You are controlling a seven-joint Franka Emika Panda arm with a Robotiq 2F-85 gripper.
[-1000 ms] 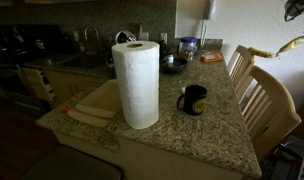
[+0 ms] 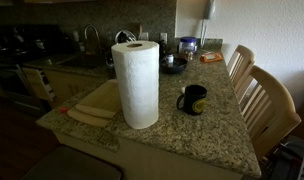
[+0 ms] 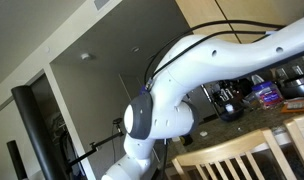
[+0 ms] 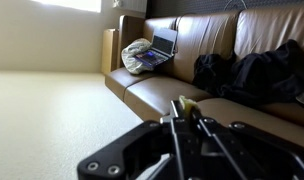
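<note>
At the bottom of the wrist view, my gripper is shut on a small yellowish thing (image 4: 188,103), most of which is hidden by the dark fingers. What it is cannot be made out. Beyond it lie open floor and a sofa. The white arm (image 3: 172,90) spans exterior view 2, and its gripper end is not clear there. Exterior view 1 shows no part of the gripper. On the counter (image 2: 157,148) there, a white paper towel roll (image 2: 138,85) stands upright, and to its right is a black mug (image 2: 192,100) with a yellow emblem.
A dark bowl (image 2: 173,65) and a purple-lidded jar (image 2: 187,47) stand farther back on the counter. Wooden chairs (image 2: 267,108) line its right side. The brown sofa (image 4: 202,60) carries a laptop (image 4: 157,52) and dark cloth (image 4: 247,72). Pale floor (image 4: 52,120) is clear.
The counter items have not moved.
</note>
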